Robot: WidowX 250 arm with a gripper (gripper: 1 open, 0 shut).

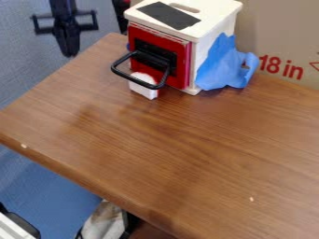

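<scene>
A black gripper [67, 35] hangs at the top left over the grey floor, left of a toy appliance; whether it is open or shut is unclear. The white appliance [212, 19] has a red front [174, 49] with a black loop handle and stands at the back of the wooden table [149, 168]. A small white block [142, 86] sits at its front, under the handle. A blue cloth or glove [225, 67] lies against its right side.
A cardboard box [286, 28] with red printing stands behind at the right. The front and right of the tabletop are clear. Odd items lie on the floor at bottom left.
</scene>
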